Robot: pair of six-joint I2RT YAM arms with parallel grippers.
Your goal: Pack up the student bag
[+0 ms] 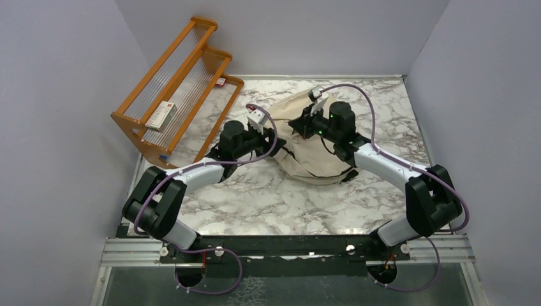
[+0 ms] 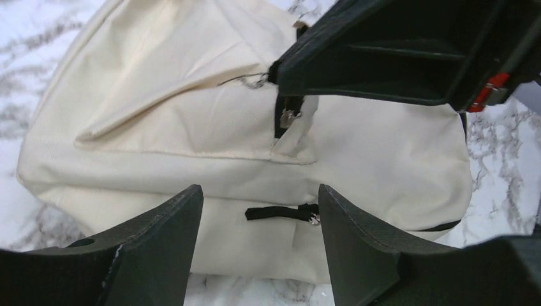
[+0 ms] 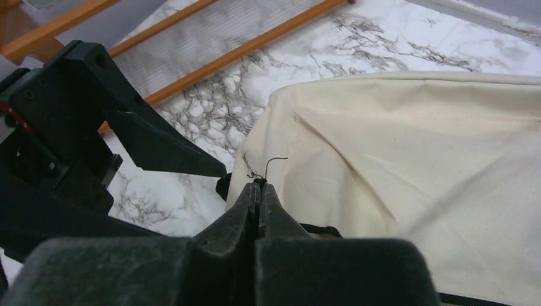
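Observation:
A cream cloth bag [image 1: 312, 162] lies flat and creased on the marble table. My right gripper [image 1: 293, 131] is shut above its upper part. A thin black cord sticks out from between its fingertips, and in the left wrist view a black zip pull [image 2: 281, 118] with a metal slider hangs there, with the cloth raised around it. My left gripper stands open over the bag's left side, its fingers [image 2: 172, 223] wide apart and nothing held. Between them, a second black zip pull [image 2: 271, 212] lies on the cloth.
An orange wooden shelf [image 1: 185, 67] with ribbed clear panels stands at the back left. It bears a white box [image 1: 161, 116], and a small red box [image 1: 220, 82] is near its right end. Marble table [image 1: 287, 207] in front of the bag is clear.

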